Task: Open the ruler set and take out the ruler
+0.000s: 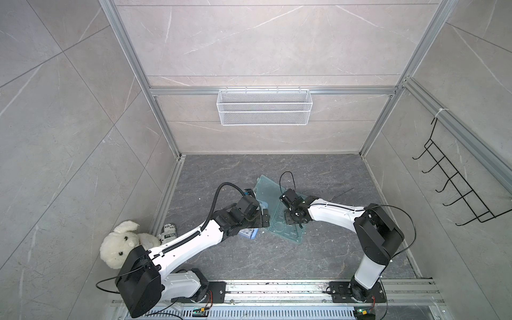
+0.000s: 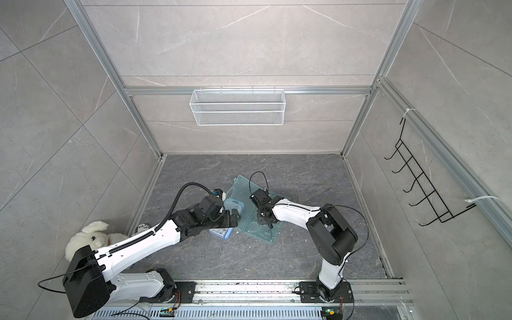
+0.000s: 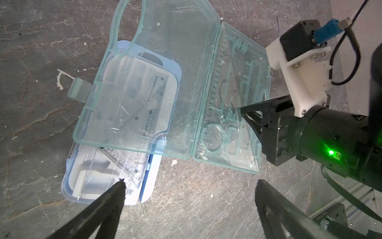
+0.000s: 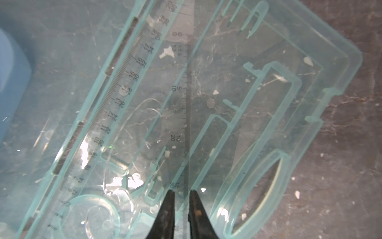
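Observation:
The clear teal ruler case [image 3: 228,99] lies open on the floor, its see-through lid [image 3: 171,79] laid over to the left. Along the hinge side sits a clear ruler [image 4: 131,75] with a centimetre scale. A second clear scaled piece [image 4: 181,119] stands edge-up across the case's compartments; its full outline is hard to make out. My right gripper is shut on this piece, its edge running between the fingertips. My left gripper is open and empty, above the floor near the lid's front edge.
A blue-and-white box [image 3: 99,175] with clear rulers lies partly beneath the lid. Another clear scaled strip [image 3: 284,23] rests on the floor behind the right arm. A white plush toy [image 1: 120,245] is at far left. Floor in front of the case is clear.

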